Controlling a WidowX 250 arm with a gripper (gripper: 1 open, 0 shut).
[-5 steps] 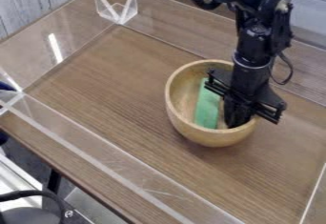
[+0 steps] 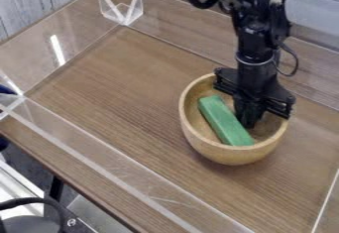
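Observation:
A wooden bowl (image 2: 201, 150) sits on the right half of the wooden table, with a green elongated object (image 2: 223, 121) lying inside it, tilted along the bowl's left side. My black gripper (image 2: 255, 110) reaches down from the top into the right part of the bowl, beside the green object. Its fingertips are dark and partly hidden, so whether they are open or shut on anything is unclear.
The table (image 2: 99, 83) is clear on the left and in front, with transparent strips along its edges. A small clear plastic piece (image 2: 122, 9) stands at the back left. A pale wall runs behind.
The gripper has moved slightly left and the bowl has shifted a little right and down. The green object now slants more, its near end toward the bottom right.

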